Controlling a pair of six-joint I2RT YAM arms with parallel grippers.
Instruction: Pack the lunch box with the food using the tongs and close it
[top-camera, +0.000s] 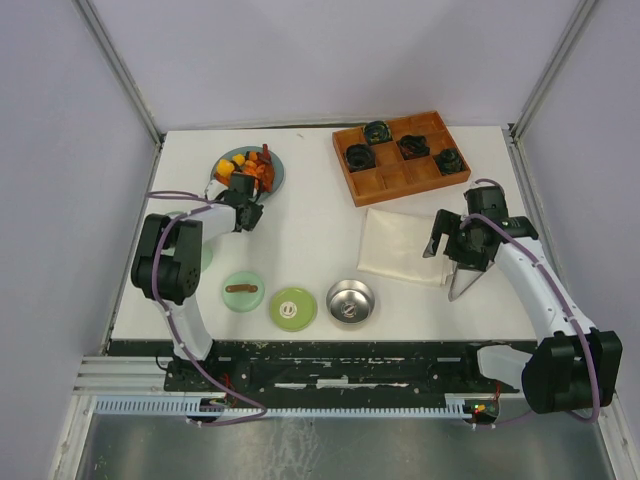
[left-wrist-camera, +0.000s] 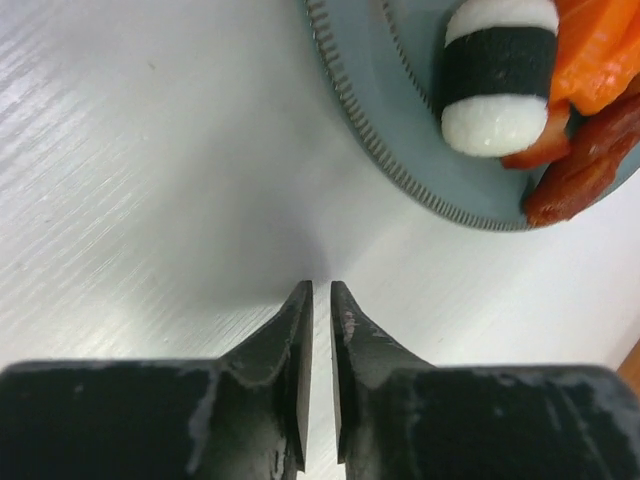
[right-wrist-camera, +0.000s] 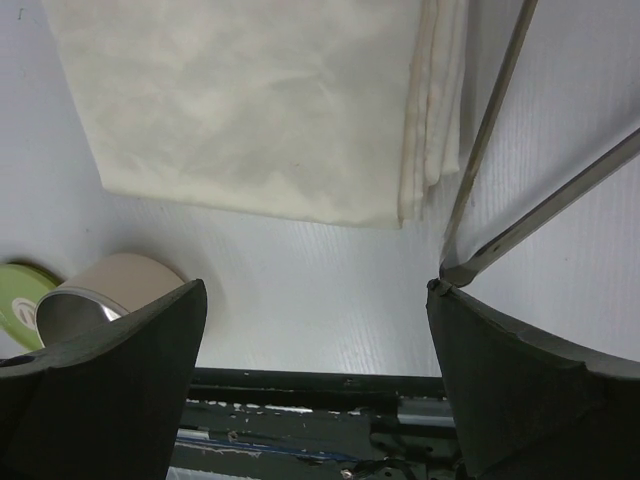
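My left gripper is shut at the near edge of the blue-grey plate (left-wrist-camera: 375, 125) of food, over bare table; whether anything is between its tips is not visible. In the left wrist view the plate holds a rice roll (left-wrist-camera: 497, 75), carrot pieces (left-wrist-camera: 590, 45) and sausage (left-wrist-camera: 575, 175). My right gripper stands open above a folded cream cloth (right-wrist-camera: 240, 110) and metal tongs (right-wrist-camera: 560, 200), nothing between its fingers.
A compartment tray (top-camera: 395, 183) stands at the back right. A steel pot (top-camera: 350, 290), a green lid (top-camera: 292, 322) and a green dish (top-camera: 243, 305) lie along the front. The table's middle is clear.
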